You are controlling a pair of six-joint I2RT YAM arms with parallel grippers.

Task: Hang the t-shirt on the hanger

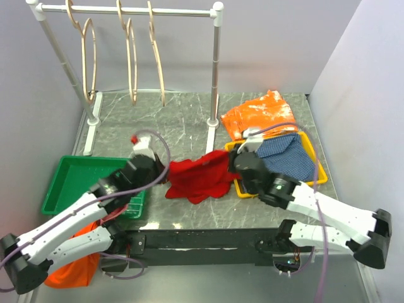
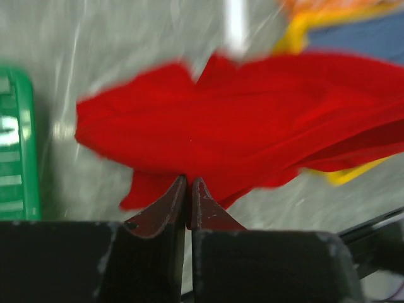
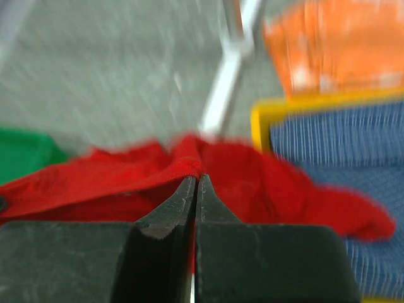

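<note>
The red t shirt (image 1: pixel 201 178) is low over the table, bunched and partly resting on it between my two grippers. My left gripper (image 1: pixel 164 175) is at its left edge. In the left wrist view, the left fingertips are nearly together with a thin gap, and the red cloth reaches them; whether they still pinch it is unclear. My right gripper is shut on the shirt's upper edge, which stretches leftward from its tips. Part of the shirt lies over the yellow bin's edge. Wooden hangers (image 1: pixel 131 69) hang from the rack's rail (image 1: pixel 170 11).
A green basket (image 1: pixel 63 183) stands left and a yellow bin (image 1: pixel 320 165) with blue cloth (image 1: pixel 281 154) stands right. Behind that bin lies an orange-and-white packet (image 1: pixel 255 113). Orange cloth (image 1: pixel 72 274) hangs at the front left. Table beneath the hangers is clear.
</note>
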